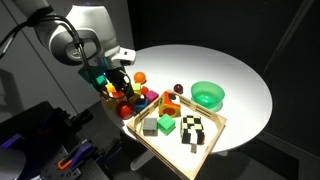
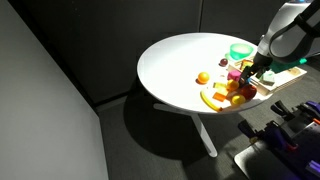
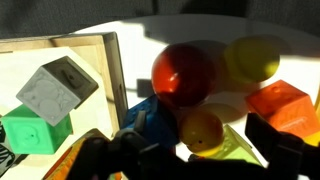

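Observation:
In the wrist view my gripper is open, its dark fingers [image 3: 262, 138] standing apart at the lower edge. An orange ball [image 3: 201, 130] lies in the gap between them, not gripped. A dark blue block [image 3: 152, 122] sits close by the left finger, and a yellow-green block [image 3: 236, 149] shows beside the ball. Just beyond are a shiny red ball [image 3: 183, 75] and a yellow round piece [image 3: 252, 60]. An orange-red block [image 3: 280, 105] lies by the right finger. From exterior view 1 the fingertips are hard to make out among the toys.
A shallow wooden tray [image 1: 203, 158] holds a grey block [image 1: 150, 127], a green block [image 1: 166, 124] and a black-and-white checkered block [image 1: 192, 130]. Behind it stands a green bowl [image 1: 207, 95]. A yellow banana [image 2: 209, 101] lies near the table edge. The far white tabletop [image 1: 185, 60] is clear.

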